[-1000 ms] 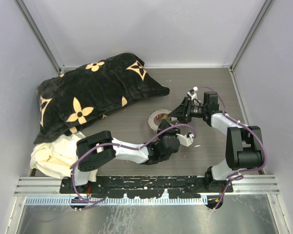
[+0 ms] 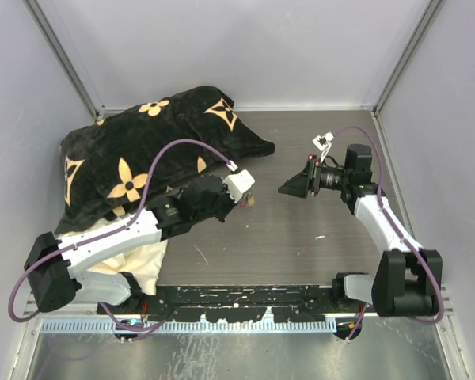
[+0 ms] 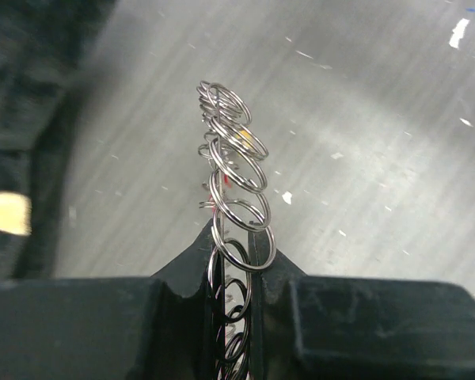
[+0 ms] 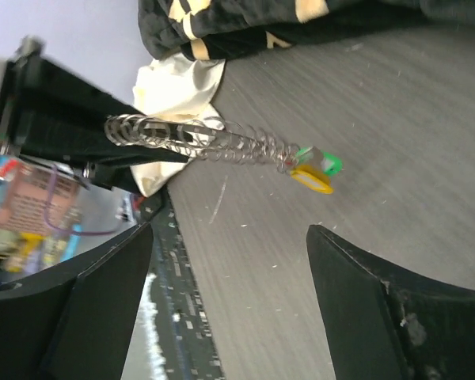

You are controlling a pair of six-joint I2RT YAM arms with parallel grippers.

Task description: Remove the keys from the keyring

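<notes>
My left gripper is shut on the coiled wire keyring (image 3: 238,170), whose loops rise out from between the black fingers in the left wrist view. In the right wrist view the keyring (image 4: 214,142) stretches sideways from the left gripper, with yellow (image 4: 312,179) and green (image 4: 331,164) pieces at its far end, apparently key heads; in the top view it is mostly hidden by the left arm. My right gripper (image 2: 295,184) stands open to the right of it, nothing between its fingers.
A black patterned blanket (image 2: 138,150) lies across the back left, with cream cloth (image 2: 138,265) below it at the left. The dark wooden floor (image 2: 222,253) is clear in the middle and front, walled at back and sides.
The left arm has swung left and turned, carrying the keyring away from the right gripper. The right gripper has moved slightly right, apart from the keyring.
</notes>
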